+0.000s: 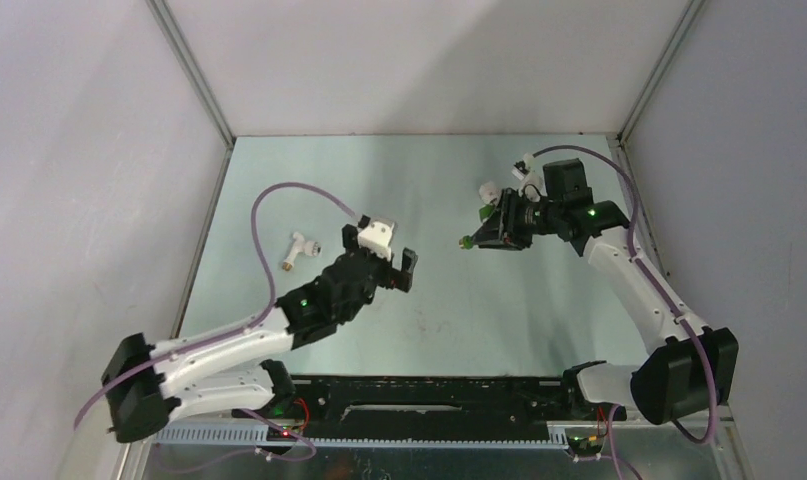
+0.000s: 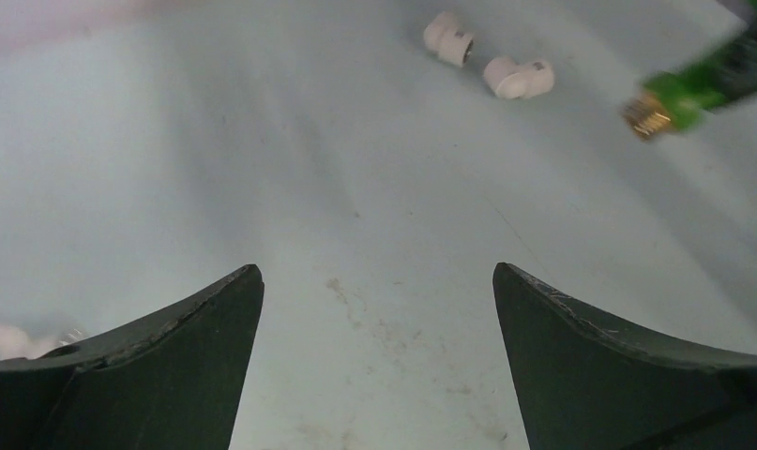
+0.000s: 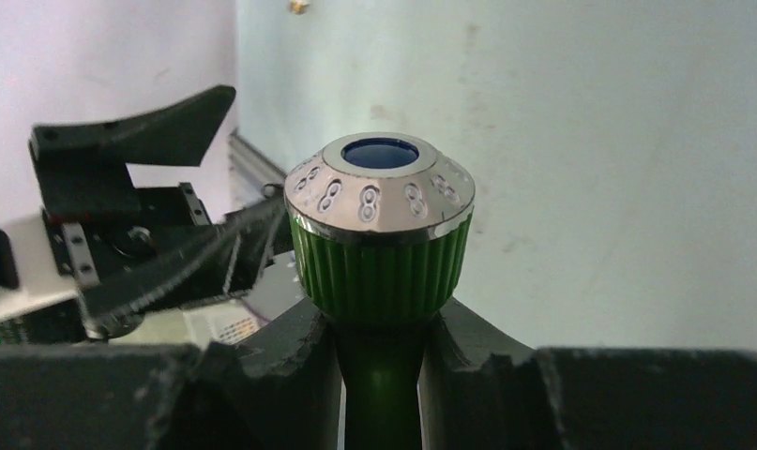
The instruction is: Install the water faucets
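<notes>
My right gripper [image 1: 491, 230] is shut on a green faucet. In the right wrist view the faucet [image 3: 379, 272] stands upright between the black fingers, its ribbed knob topped by a silver, blue-centred cap. Its brass threaded end [image 2: 646, 114] sticks out toward the left arm in the left wrist view. Open and empty, my left gripper [image 1: 384, 256] hangs left of the faucet, with bare table between its fingertips. Two white fittings [image 2: 449, 39] [image 2: 520, 77] lie close together beyond it. A white tee fitting [image 1: 300, 248] with a brass end rests at the table's left.
The middle and front of the pale table [image 1: 449, 320] are clear apart from faint smudges. Walls close in on the left, right and back. Purple hoses [image 1: 634, 215] loop above both arms.
</notes>
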